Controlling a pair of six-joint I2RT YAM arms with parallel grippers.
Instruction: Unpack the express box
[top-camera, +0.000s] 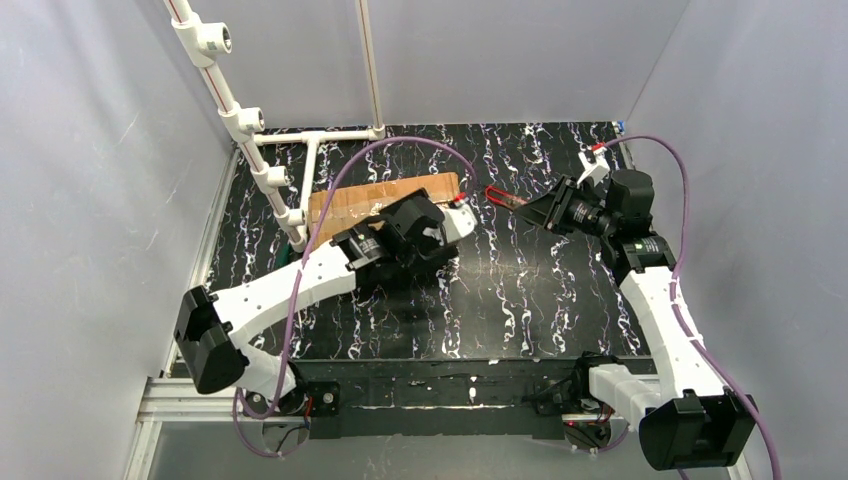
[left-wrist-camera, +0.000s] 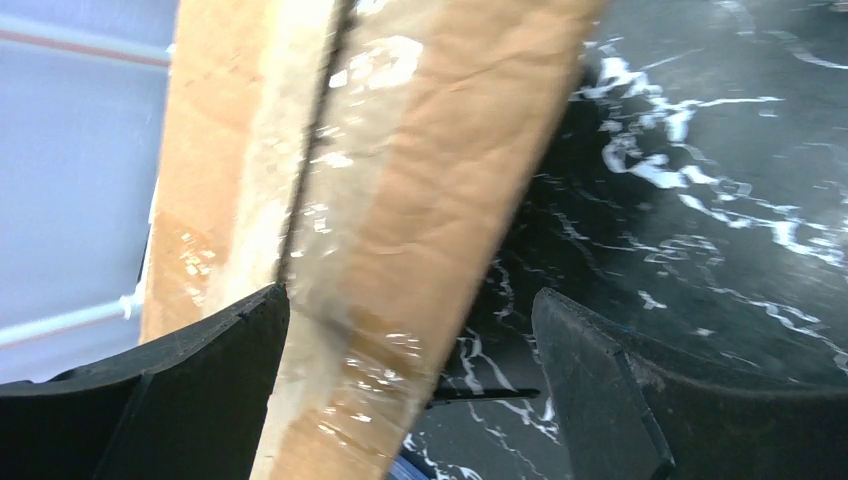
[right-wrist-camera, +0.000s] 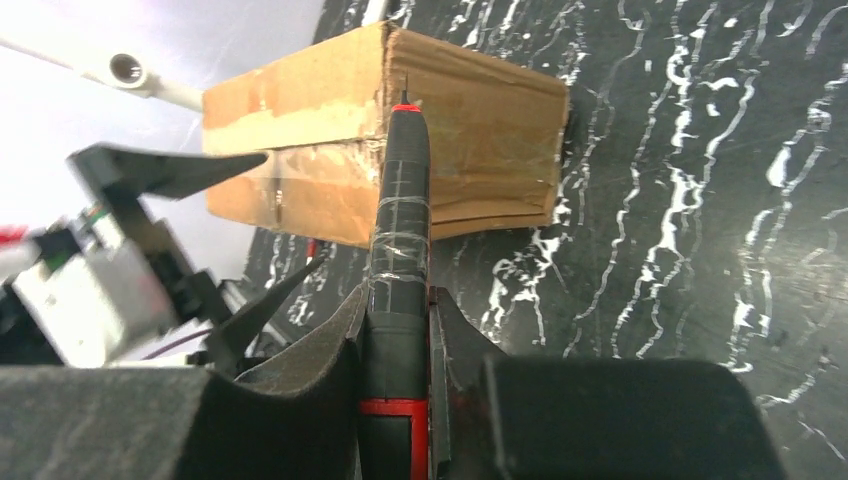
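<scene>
The cardboard express box (top-camera: 390, 190) (left-wrist-camera: 460, 150) (right-wrist-camera: 470, 140) rests at the back left of the black marbled table, strips of clear tape on it. My left gripper is open beside the box, which shows between and beyond its two fingers; in the top view the left arm covers part of it. My right gripper (top-camera: 535, 210) holds a black-and-red box cutter (right-wrist-camera: 398, 240), shut on its handle, the tool pointing toward the box with a gap in the top view.
White pipe framework (top-camera: 245, 125) stands at the back left. The table (top-camera: 540, 300) is bare at front centre and right. Grey walls surround it.
</scene>
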